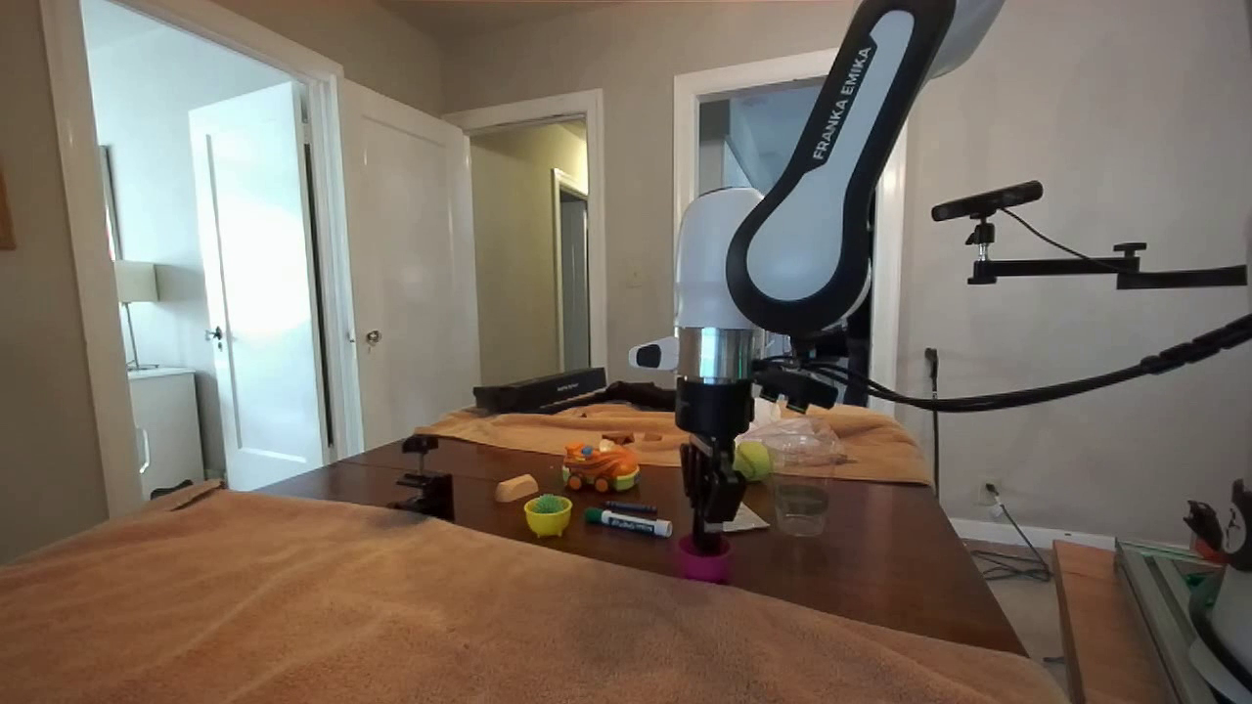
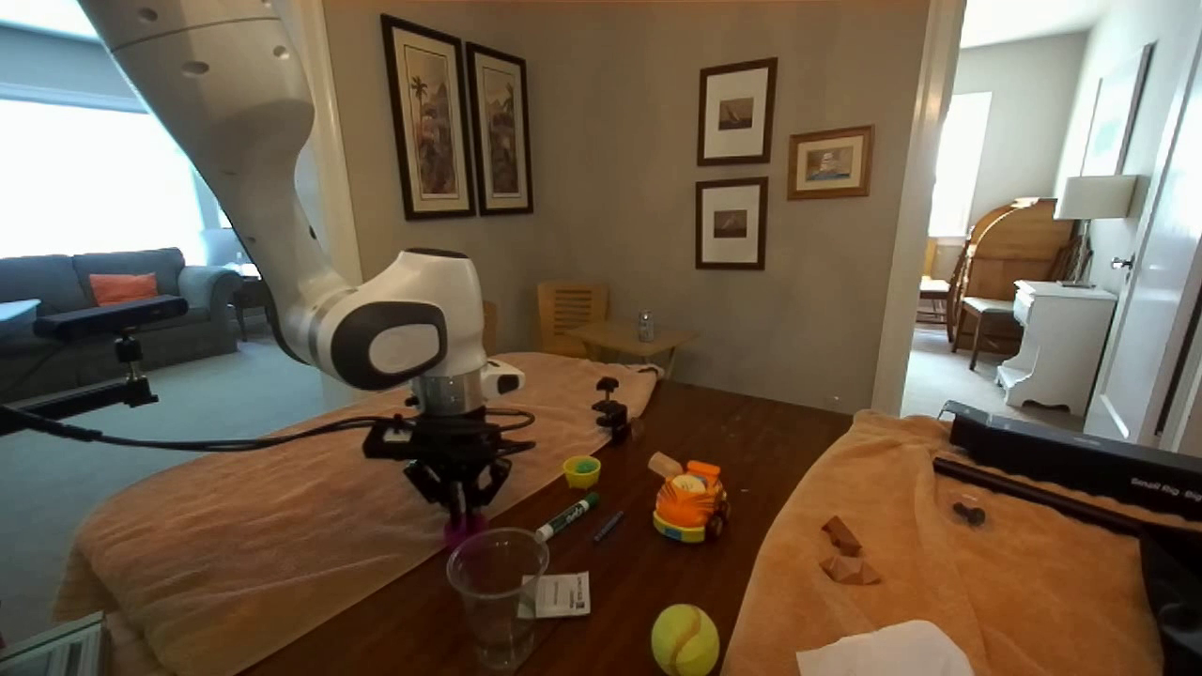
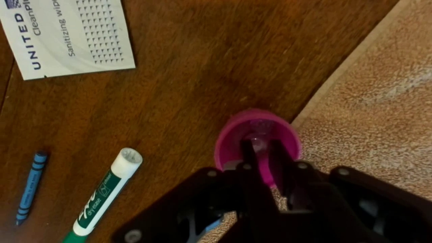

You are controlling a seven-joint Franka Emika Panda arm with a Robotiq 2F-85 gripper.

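Note:
A small magenta cup (image 3: 298, 147) stands upright on the wooden table, right at the edge of the towel. The fingertips of my gripper reach down inside its rim, pointing into the bowl. A narrow gap separates the two fingers, so the gripper is partly open. Something shiny shows on the cup's floor beyond that gap; what it is cannot be made out. From the side, the gripper (image 1: 706, 542) hides the back of the cup.
Close to the cup lie a green-white marker (image 3: 104, 194), a blue crayon (image 3: 30, 190) and a wipe packet (image 3: 77, 40). A clear plastic cup (image 2: 498, 597), tennis ball (image 2: 684, 640), orange toy car (image 2: 689, 503) and yellow cup (image 2: 581, 473) stand around. Towel (image 1: 469, 610) covers the table's near side.

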